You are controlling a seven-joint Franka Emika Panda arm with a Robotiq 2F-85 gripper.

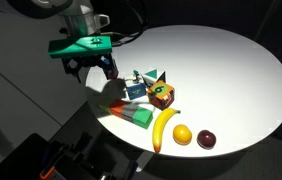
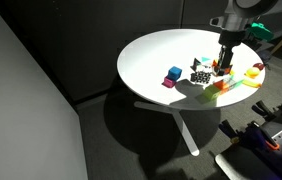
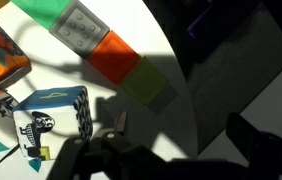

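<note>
My gripper [image 1: 93,72] hangs over the left side of the round white table, its fingers open and nothing between them. In the wrist view its dark fingers [image 3: 126,160] reach in along the bottom and lower right. A long block of green, grey, orange and yellow-green parts [image 3: 111,56] lies diagonally at the top of the wrist view. Left of the fingers in that view is a cube with a zebra picture [image 3: 48,130]. A patterned orange cube [image 1: 161,95] sits beside it.
A banana [image 1: 162,130], an orange [image 1: 182,134] and a dark red fruit [image 1: 206,139] lie near the front edge. A green-and-white piece [image 1: 154,76] stands behind the cubes. The right of the table [image 1: 246,85] is clear.
</note>
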